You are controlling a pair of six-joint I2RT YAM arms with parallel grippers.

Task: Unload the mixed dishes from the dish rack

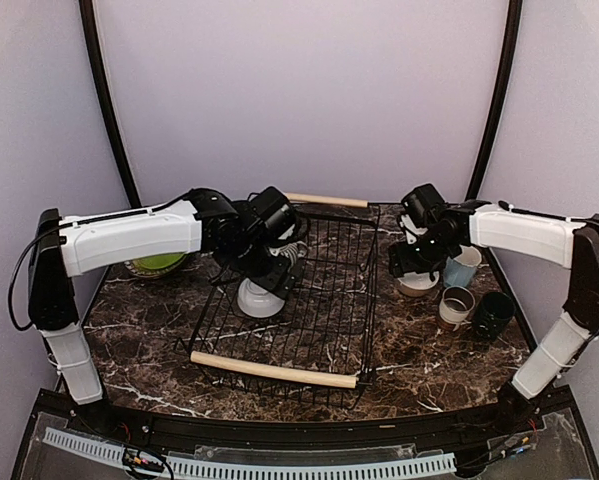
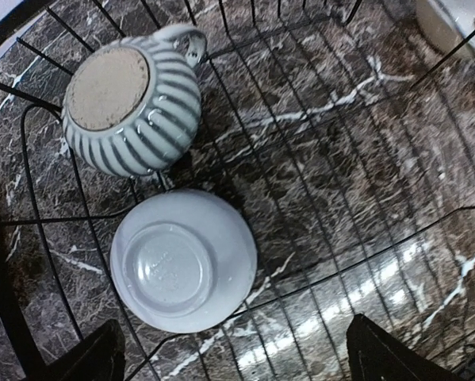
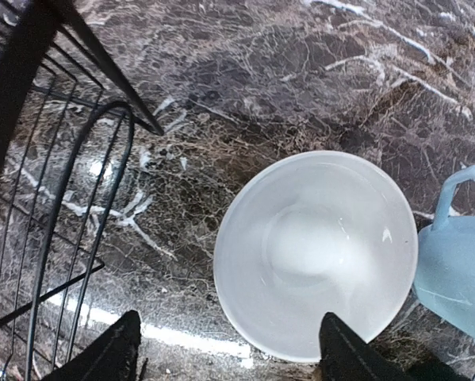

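Observation:
Inside the black wire dish rack lie an upside-down white bowl and, behind it, an upside-down striped cup. My left gripper is over these two with its fingers apart; in the left wrist view its fingers show at the bottom corners, nothing between them. To the right of the rack, an upright white bowl rests on the counter. Just above that bowl is my right gripper, its fingers spread and empty, one overlapping the bowl's near rim in the right wrist view.
A light blue mug, a white cup and a dark green cup stand close together at the right. Green dishes sit left of the rack. The marble counter's front right is clear.

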